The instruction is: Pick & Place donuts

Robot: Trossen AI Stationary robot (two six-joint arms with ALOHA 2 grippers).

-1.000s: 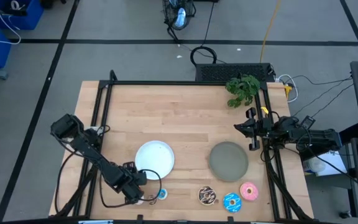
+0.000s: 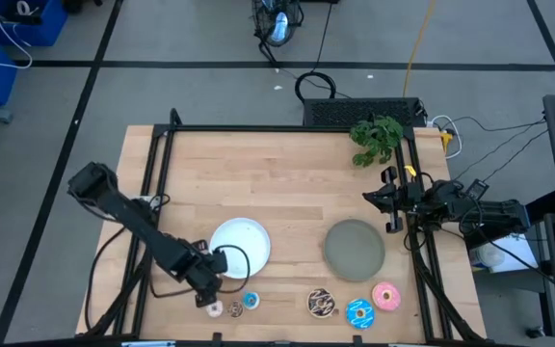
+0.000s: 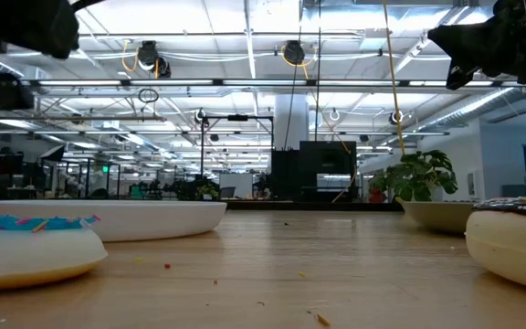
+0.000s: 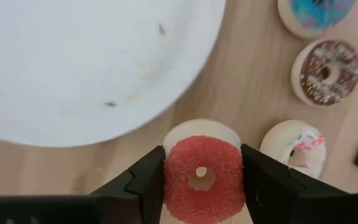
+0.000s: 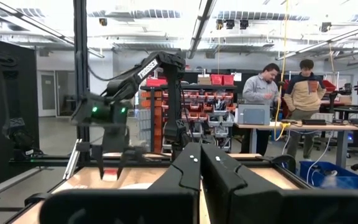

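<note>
In the left wrist view, my left gripper is shut on the red donut (image 4: pixel 205 171), a fingertip pressing each side. The right wrist view shows this donut (image 5: pixel 110 174) between those fingers, above the table. From overhead the left arm hides it. A white plate (image 2: pixel 240 248) lies just right of that gripper. Below the plate are a blue donut (image 2: pixel 251 300), a brown sprinkled one (image 2: pixel 235 308) and a white one with sprinkles (image 4: pixel 294 147). My right gripper is shut and empty, held at the right side of the table.
A grey-green plate (image 2: pixel 355 251) sits right of centre. In front of it are a chocolate donut (image 2: pixel 321 303), a larger blue donut (image 2: pixel 359 313) and a pink donut (image 2: pixel 385 296). A plant (image 2: pixel 378 137) stands at the back right. The table's back half is mostly bare.
The left gripper has risen. The right arm has stayed still.
</note>
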